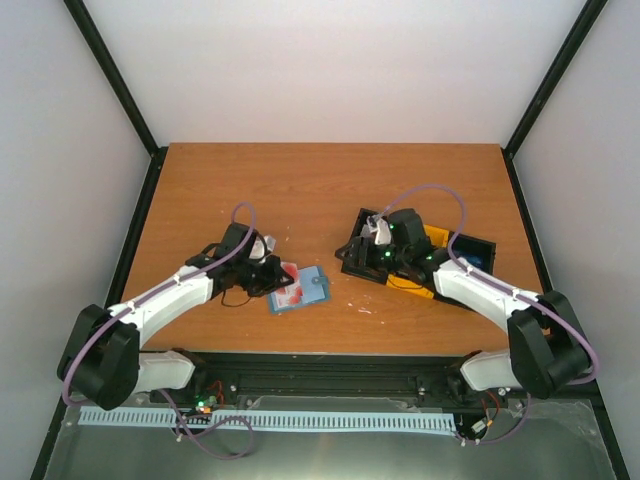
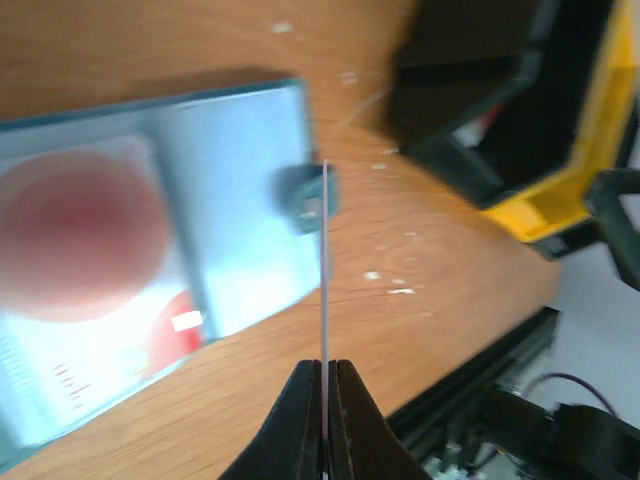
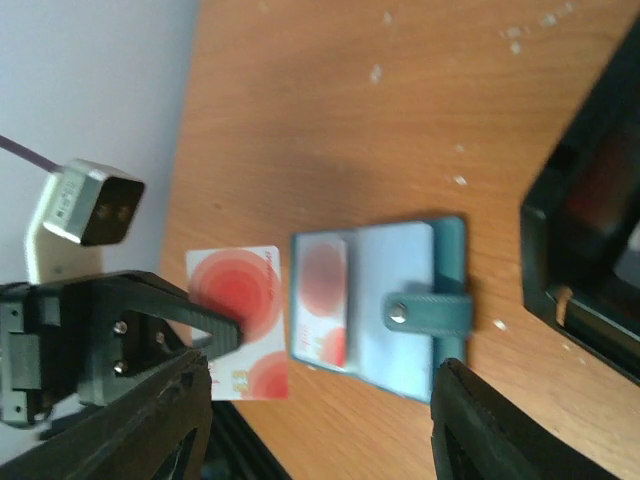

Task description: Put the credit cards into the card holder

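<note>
The blue card holder (image 1: pixel 313 285) lies left of centre, a red-patterned card (image 3: pixel 322 300) on it. My left gripper (image 1: pixel 283 279) hangs over it, shut on another card, which appears edge-on as a thin upright line in the left wrist view and with its red circles facing my right wrist camera. My right gripper stands open with nothing between its fingers, over the left part of the black and yellow box, facing the card holder.
The black and yellow box (image 1: pixel 480 255) takes up the right of the table, partly hidden under the right arm. The back of the tabletop (image 1: pixel 330 175) is clear.
</note>
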